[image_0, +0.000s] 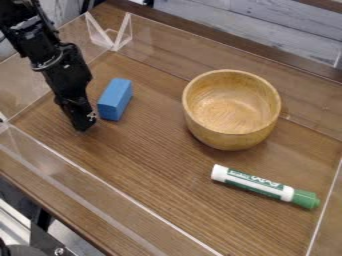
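My black gripper (80, 116) reaches down from the upper left to low over the wooden table, just left of a blue block (115, 98). Its fingertips look shut, with nothing seen between them, though they are dark and small in this view. The blue block lies on the table, apparently apart from the fingers.
A round wooden bowl (230, 104) sits at the right of centre. A green and white tube (263, 186) lies at the lower right. The table (160, 200) is clear in the middle and front.
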